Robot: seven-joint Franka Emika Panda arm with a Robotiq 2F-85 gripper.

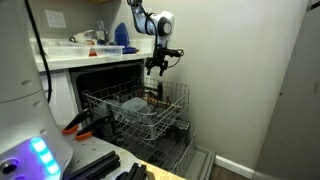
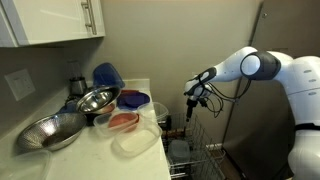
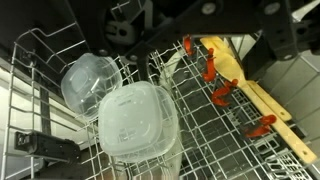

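My gripper (image 1: 156, 70) hangs above the back of the dishwasher's pulled-out upper rack (image 1: 150, 125). Its fingers stand apart, with nothing seen between them. In the wrist view, a clear plastic container (image 3: 138, 118) lies in the rack below the gripper, and a second clear container (image 3: 90, 85) sits to its left. Wooden utensils (image 3: 245, 85) rest along the right side of the rack, beside several red clips (image 3: 222, 92).
On the counter (image 2: 105, 160) are a metal colander (image 2: 50, 132), a metal bowl (image 2: 98, 98), clear plastic containers (image 2: 137, 138) and a blue item (image 2: 107, 75). A lower rack (image 1: 172, 157) shows under the upper one. The wall stands behind.
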